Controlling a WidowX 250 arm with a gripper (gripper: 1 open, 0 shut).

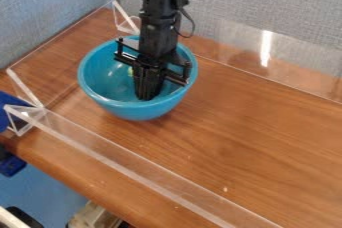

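A light blue bowl (102, 85) sits on the wooden table at the left of the camera view. My black gripper (151, 81) is lowered inside the bowl, its body covering most of the interior. No red strawberry can be seen in the bowl behind it. I cannot tell whether the fingers are open or shut, or what is between them.
Clear plastic rails run along the table (254, 142) edges. A blue object (8, 105) with a white frame sits at the left edge. The right half of the table is clear, with a grey padded wall (281, 17) behind.
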